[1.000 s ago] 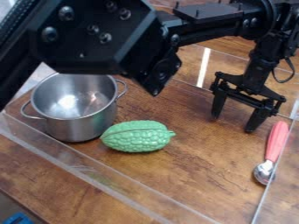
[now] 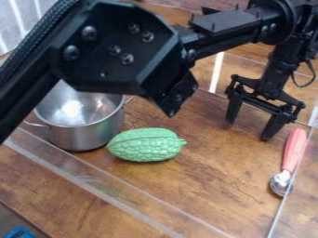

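Note:
My black gripper (image 2: 254,121) hangs at the right over the wooden table, fingers pointing down and apart, nothing visible between them. A steel pot (image 2: 80,128) with side handles stands at the left, partly hidden by my arm. A green bitter-melon-like vegetable (image 2: 145,144) lies to the right of the pot. A scoop with a pink handle (image 2: 293,149) and metal head lies just right of my gripper, toward the front.
The middle and lower part of the wooden table (image 2: 162,200) is bare. Clear strips run along it. A small blue object (image 2: 18,232) shows at the lower left corner.
The large upper arm segment has shifted slightly, covering a bit more of the pot. The gripper and objects look nearly unchanged.

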